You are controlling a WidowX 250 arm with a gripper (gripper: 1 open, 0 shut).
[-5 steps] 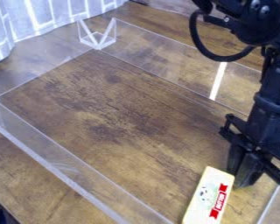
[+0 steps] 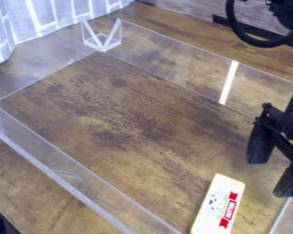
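My black gripper (image 2: 274, 164) is at the right edge, partly out of frame, with its two fingers apart and nothing seen between them. Below and left of it, a pale yellow rectangular package (image 2: 218, 205) with a red label lies flat on the wooden surface near the bottom edge, clear of the fingers.
Clear plastic walls (image 2: 51, 174) border the wooden work area, with a clear corner piece (image 2: 102, 37) at the back left. A white curtain (image 2: 27, 20) hangs at top left. A black cable arcs at top right. The middle of the area is empty.
My gripper has moved right, partly out of view, and its fingers appear further apart. The package has not visibly moved.
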